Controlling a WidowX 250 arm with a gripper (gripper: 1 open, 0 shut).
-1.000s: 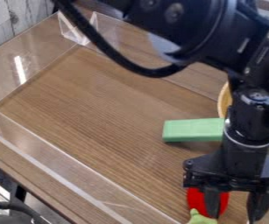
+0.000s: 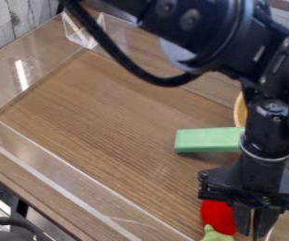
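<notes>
The black gripper [image 2: 253,218] is low at the bottom right of the view, right over a red object [image 2: 218,215] with a light green piece [image 2: 217,233] below it. Its fingers are close together at the red object's right side and partly cut off by the frame's edge; what lies between them is hard to make out. A green block [image 2: 206,140] lies on the wooden surface just behind the gripper. A yellow-orange rounded object [image 2: 240,111] is mostly hidden behind the arm.
The wooden table [image 2: 96,113] is mostly clear across the middle and left. Clear plastic edges run along its left and front. A small clear item [image 2: 81,28] stands at the back left.
The gripper's fingers have drawn closer together since a second ago. The arm and the objects have otherwise barely moved.
</notes>
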